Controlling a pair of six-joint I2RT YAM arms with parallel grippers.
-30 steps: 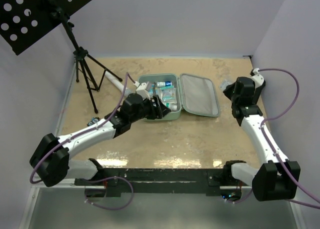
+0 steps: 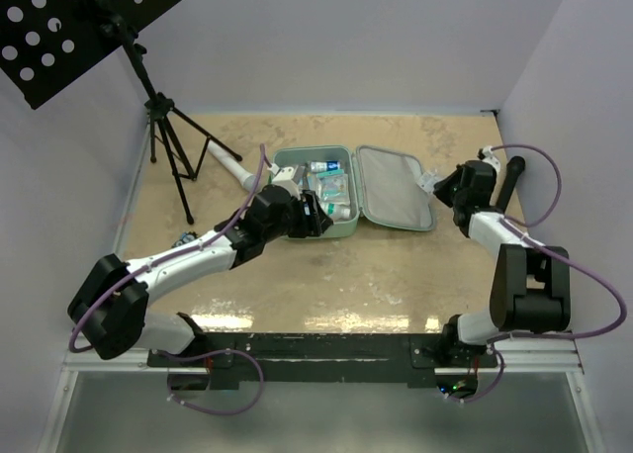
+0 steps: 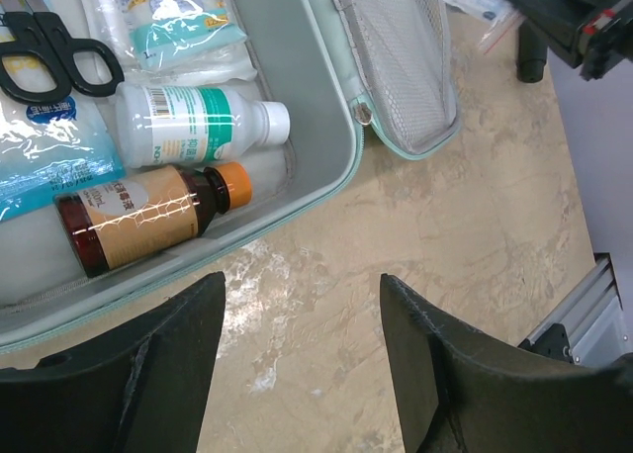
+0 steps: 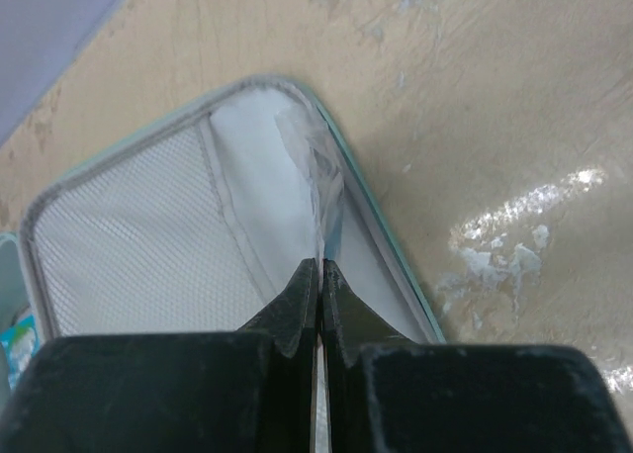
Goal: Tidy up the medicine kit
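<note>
The green medicine case (image 2: 343,229) lies unzipped, its mesh-lined lid (image 2: 394,188) folded out flat to the right. Inside, in the left wrist view, are black scissors (image 3: 57,59), a white bottle (image 3: 188,125), a brown bottle (image 3: 148,216) with an orange cap, and packets in clear wrapping (image 3: 183,18). My left gripper is open and empty over the case's front edge. My right gripper, by the lid's right edge, is shut on the thin edge of a clear plastic bag (image 4: 327,191). That bag (image 2: 429,181) shows pale contents from above.
A black cylinder (image 2: 510,183) lies at the right wall, close to my right arm. A white tube (image 2: 230,164) and a black tripod stand (image 2: 163,112) occupy the back left. In front of the lid, the tabletop (image 2: 396,275) is bare.
My right gripper has shifted left and slightly toward the front with the bag, bringing it to the lid's edge. The left arm moved only slightly and stays over the case's front.
</note>
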